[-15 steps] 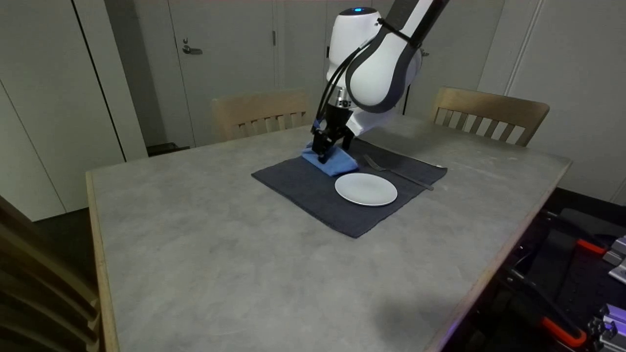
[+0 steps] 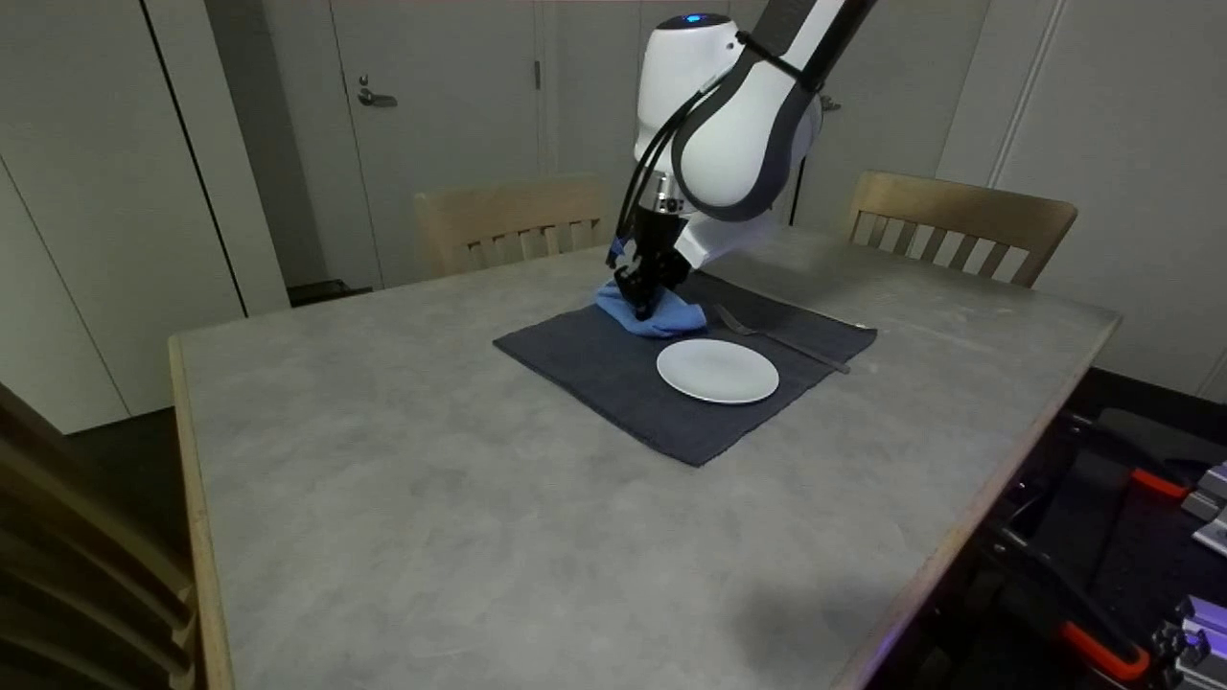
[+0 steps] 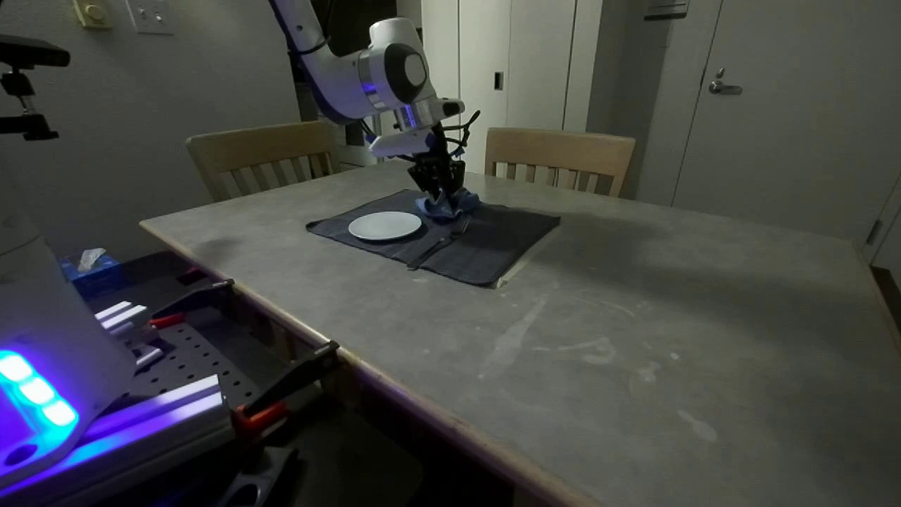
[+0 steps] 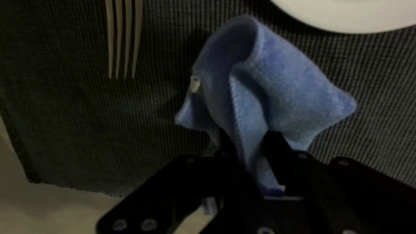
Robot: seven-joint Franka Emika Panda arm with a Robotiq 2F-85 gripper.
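A blue cloth point(image 2: 675, 318) lies bunched on the dark placemat point(image 2: 627, 389), behind the white plate point(image 2: 718, 370). My gripper points down into it, one finger point(image 4: 276, 145) on each side of a raised fold. The fingers stand partly apart with the cloth point(image 4: 296, 93) filling the gap; whether they grip it firmly does not show. In the wrist view the cloth's upper part puffs up into a loop, and a small pale tag sticks out on its left.
A fork point(image 2: 782, 339) lies on the placemat beside the plate, its tines point(image 4: 123, 39) left of the cloth in the wrist view. The grey table point(image 2: 460, 494) is bare around the mat. Wooden chairs point(image 2: 966, 224) stand behind it.
The cloth has gone from lying flatter to bunched up around my fingers, which have drawn closer together. The arm has shifted only slightly. The plate and fork have stayed put.
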